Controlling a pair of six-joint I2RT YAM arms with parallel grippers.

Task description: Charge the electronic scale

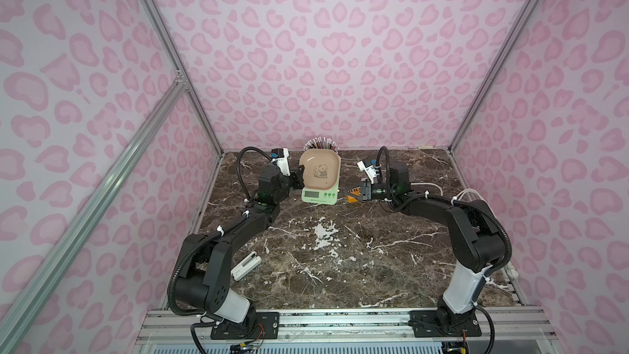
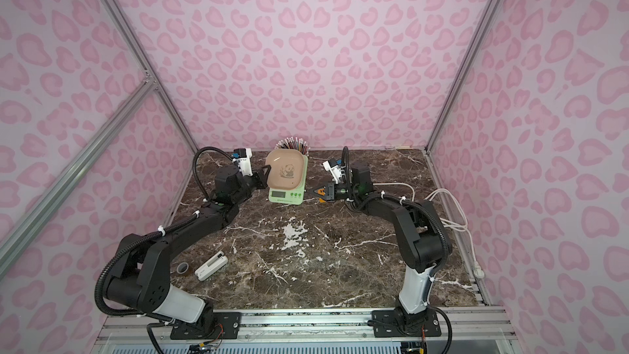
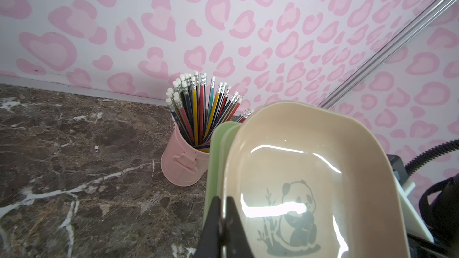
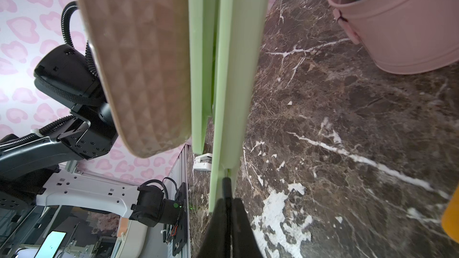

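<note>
The pale green electronic scale [image 1: 319, 199] stands at the back middle, with a beige panda-print tray [image 3: 306, 162] on top. My left gripper is shut at the tray's left rim; whether the rim lies between its fingertips cannot be made out. To the scale's right, my right gripper is shut, its tips close against the scale's green side edge [image 4: 239, 67] in the right wrist view. A small notch or flap shows just ahead of those tips. No plug or cable can be made out between the right fingers.
A pink cup [image 3: 184, 164] of pencils stands behind the scale. Under the right gripper lies an orange object [image 1: 354, 194]. White cable [image 2: 452, 203] runs along the right side. A white object [image 1: 245, 266] lies front left. The front middle is clear.
</note>
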